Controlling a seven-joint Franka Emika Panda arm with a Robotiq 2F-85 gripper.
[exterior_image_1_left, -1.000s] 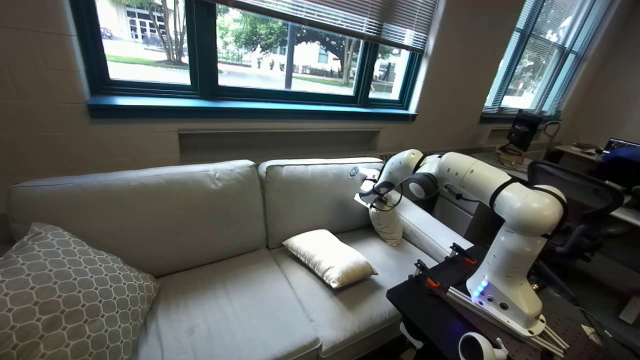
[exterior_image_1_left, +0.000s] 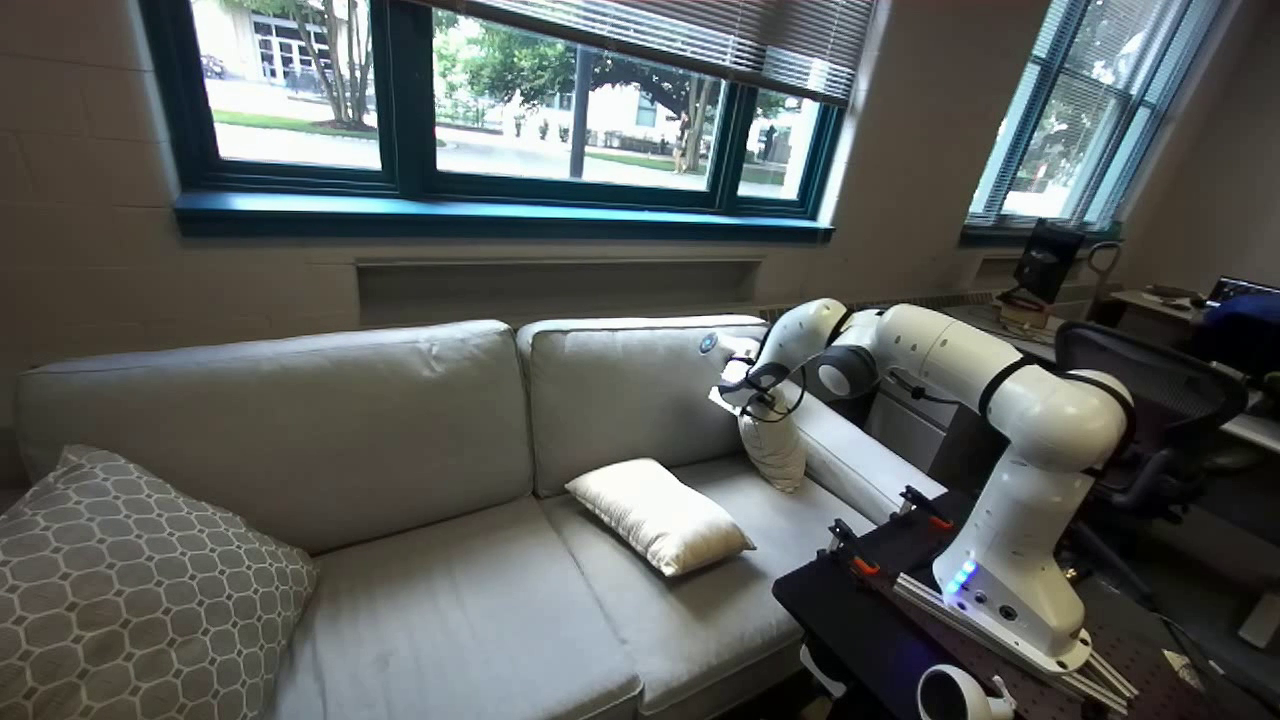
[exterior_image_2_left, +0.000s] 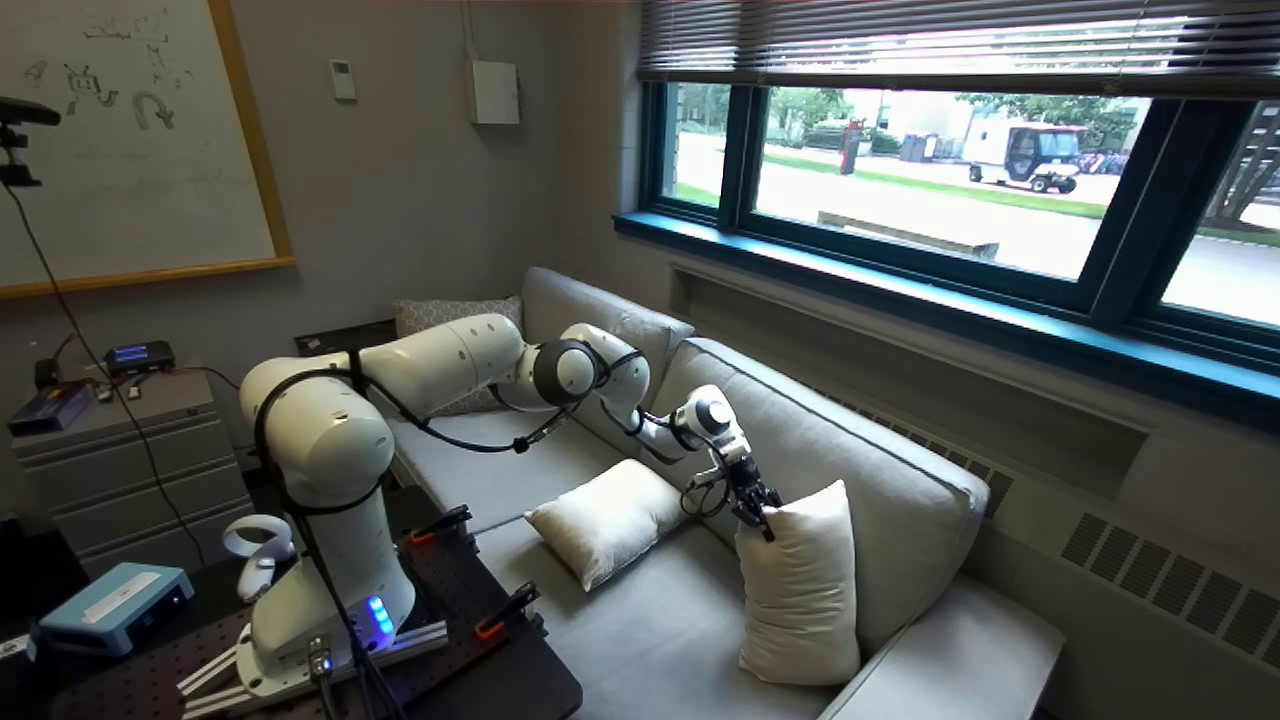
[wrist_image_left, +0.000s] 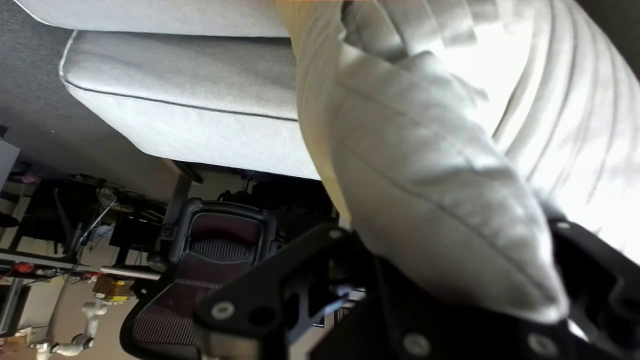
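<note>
A cream pillow (exterior_image_2_left: 798, 594) stands upright on the couch seat, close to the armrest and the backrest. At its top corner, my gripper (exterior_image_2_left: 768, 518) is shut on the fabric. From the wrist, the pillow (wrist_image_left: 432, 168) fills the middle and right, its corner bunched between the black fingers. In exterior view 1 the same pillow (exterior_image_1_left: 774, 454) is partly covered by the arm, and the fingers are hard to make out there. A second cream pillow (exterior_image_1_left: 660, 516) lies flat on the seat, apart from the gripper.
The grey couch (exterior_image_1_left: 420, 612) has a wide clear seat on the left, with a patterned cushion (exterior_image_1_left: 144, 588) at its far end. The couch armrest (exterior_image_2_left: 960, 654) is beside the upright pillow. A black table (exterior_image_1_left: 840, 612) with clamps carries the arm's base.
</note>
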